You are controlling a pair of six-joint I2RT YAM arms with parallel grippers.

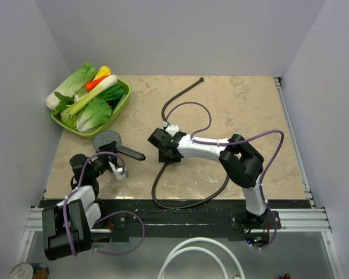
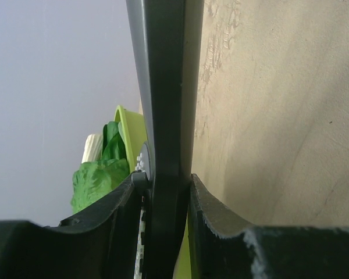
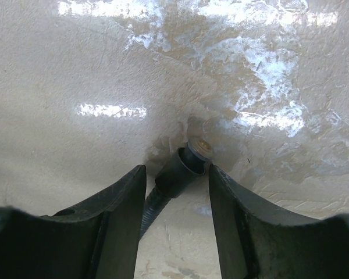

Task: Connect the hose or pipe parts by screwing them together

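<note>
My left gripper is around the black handle [image 2: 168, 87] of the shower head [image 1: 107, 139], at the left of the board. In the right wrist view, the hose's connector end [image 3: 177, 174] lies on the board between the parted fingers of my right gripper. In the top view that arm hangs over the middle, hiding part of the black hose [image 1: 192, 203], which loops toward the front edge and runs up to a free end [image 1: 201, 80] at the back.
A green basket of vegetables [image 1: 121, 107] sits at the back left, close to the shower head. The board [image 1: 250, 104] is clear at the back right. Walls surround it, and white tubing [image 1: 203, 243] lies beyond the front edge.
</note>
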